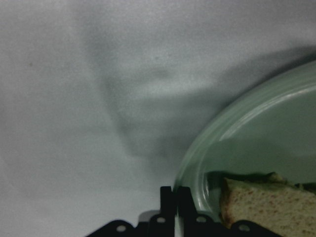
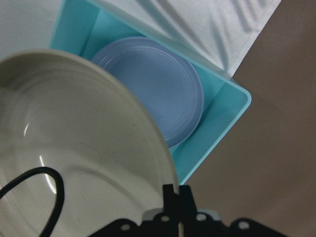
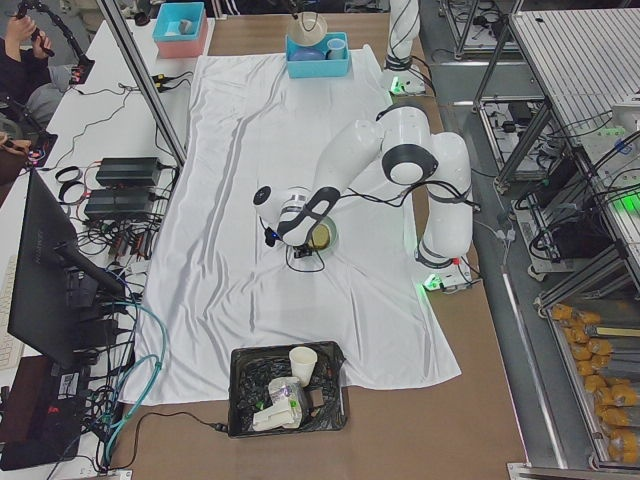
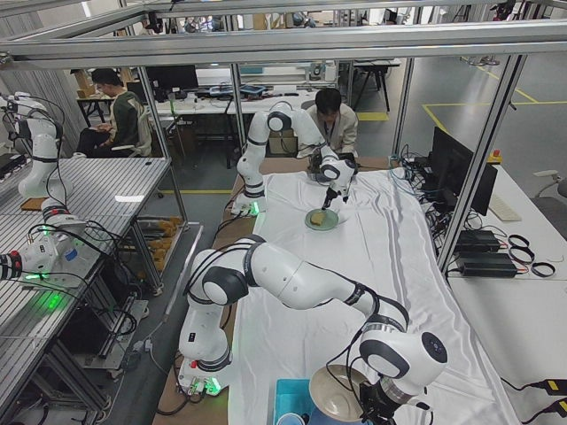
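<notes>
A green plate (image 4: 323, 225) with a piece of bread (image 1: 266, 207) lies on the white cloth. My left gripper is at the plate's rim; its fingers are close together, apparently on the rim. My right gripper is shut on the rim of a cream bowl (image 2: 89, 143), which hangs over the blue bin (image 2: 224, 113). In that bin a blue plate (image 2: 153, 89) shows, and a cup (image 3: 336, 48) stands beside it.
A black bin (image 3: 245, 390) with a white cup and rubbish stands at one end of the cloth. Monitors and cables line one side.
</notes>
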